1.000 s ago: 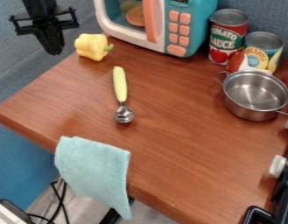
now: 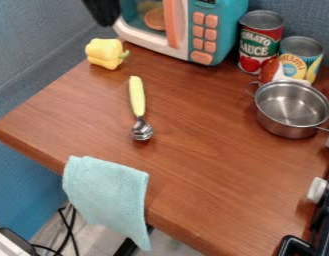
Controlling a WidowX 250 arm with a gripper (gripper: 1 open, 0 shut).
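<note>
The dark gripper is at the top left edge, mostly out of frame and blurred, above a yellow pepper. A yellow-handled scoop lies on the wooden table. A light blue cloth hangs over the table's front left edge.
A toy microwave stands at the back, with a tomato sauce can, a second can and a metal pot at the right. A black appliance lines the right edge. The table's middle is clear except for the scoop.
The gripper has moved up and to the right, from the left of the pepper to the top edge above it, largely leaving the view.
</note>
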